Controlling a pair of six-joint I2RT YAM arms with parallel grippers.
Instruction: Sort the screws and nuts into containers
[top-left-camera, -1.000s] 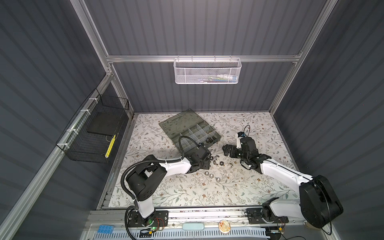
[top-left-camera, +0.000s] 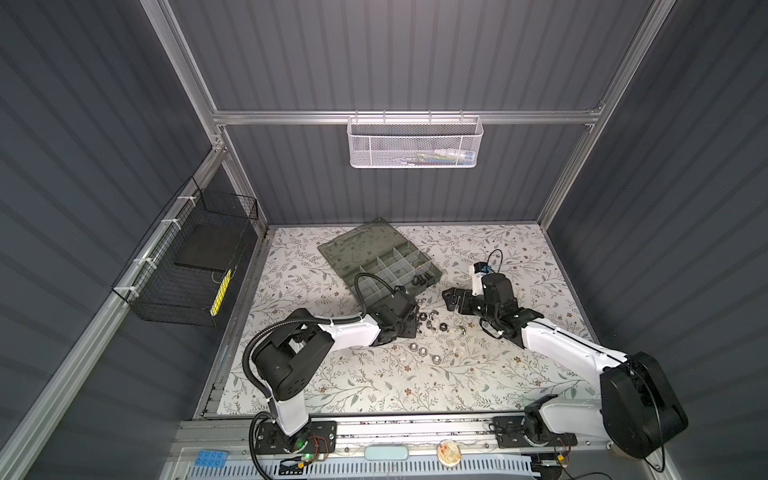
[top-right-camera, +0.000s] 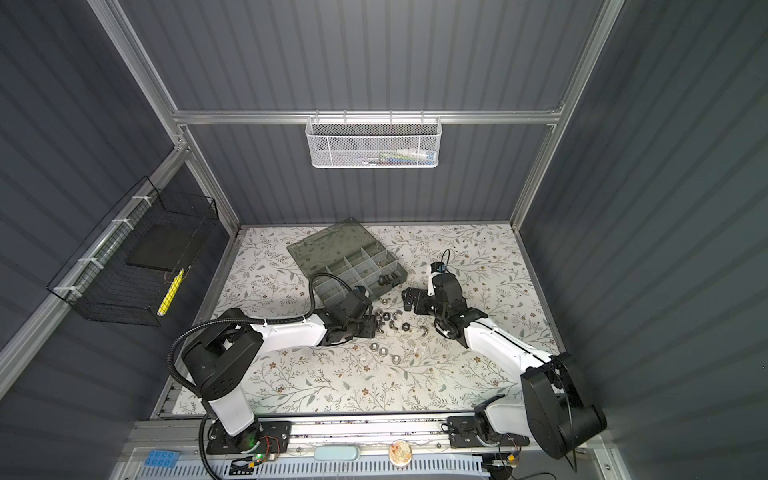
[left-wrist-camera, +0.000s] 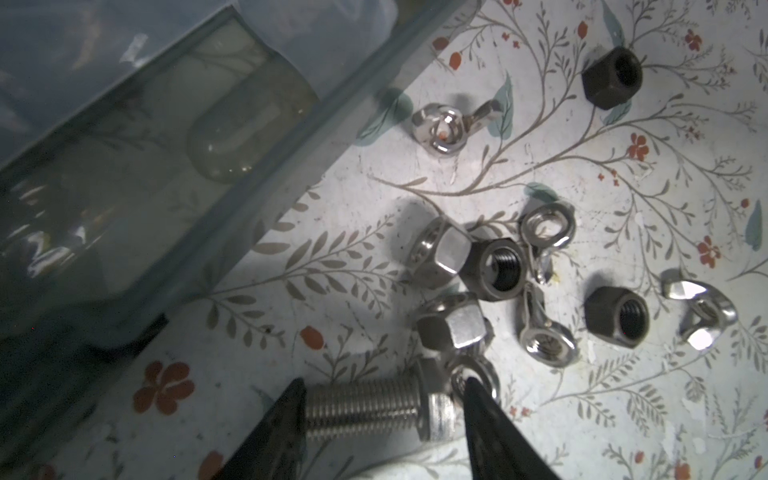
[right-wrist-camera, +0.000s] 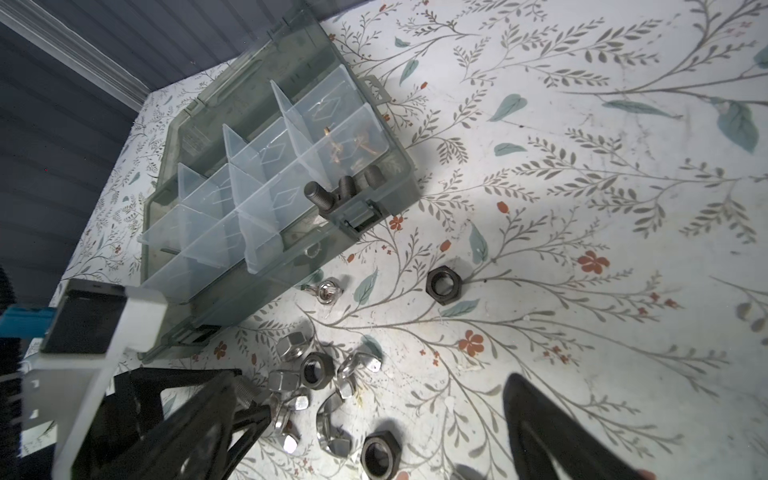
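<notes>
A steel bolt (left-wrist-camera: 360, 406) lies on the patterned mat, and the fingertips of my left gripper stand part open around it. Beside it lie steel nuts (left-wrist-camera: 452, 324), wing nuts (left-wrist-camera: 546, 342) and dark nuts (left-wrist-camera: 614, 316). The green compartment box (right-wrist-camera: 272, 200) sits open behind them, with dark bolts in a near right compartment (right-wrist-camera: 320, 196). My right gripper hangs open above the mat, right of the scattered hardware, with nothing seen between its fingers.
A white mesh basket (top-left-camera: 414, 148) hangs on the back wall and a black wire basket (top-left-camera: 160, 304) on the left. The mat right of the box is mostly clear.
My right gripper has shifted very slightly left. The left arm stays low by the hardware, with little visible movement.
</notes>
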